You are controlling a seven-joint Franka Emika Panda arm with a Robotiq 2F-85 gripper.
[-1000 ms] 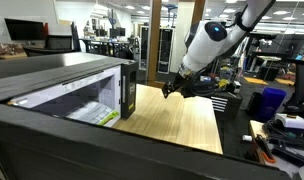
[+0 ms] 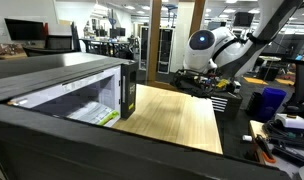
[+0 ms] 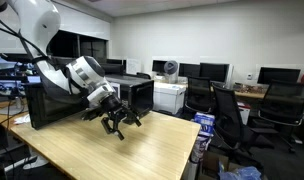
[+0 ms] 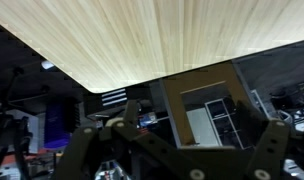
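My gripper point(image 2: 199, 86) hangs over the far right part of the wooden table point(image 2: 172, 120), with nothing visible held. In the second exterior view the gripper point(image 3: 130, 129) shows its dark fingers spread above the tabletop. The wrist view has the two black fingers wide apart, the gripper open at the table's edge, and bare wood above. A black box point(image 2: 128, 88) with a white inside stands at the table's left side. Low inside it lies a yellow-green item point(image 2: 108, 119), partly hidden by the dark front bar.
The dark front bar crosses the foreground of the first exterior view. Beyond the table stand office chairs point(image 3: 232, 118) and a patterned box point(image 3: 203, 135). The tabletop's middle is clear.
The arm has swung to the right in the first exterior view, carrying the gripper towards the table's far right edge. The black box and the item inside have not moved.
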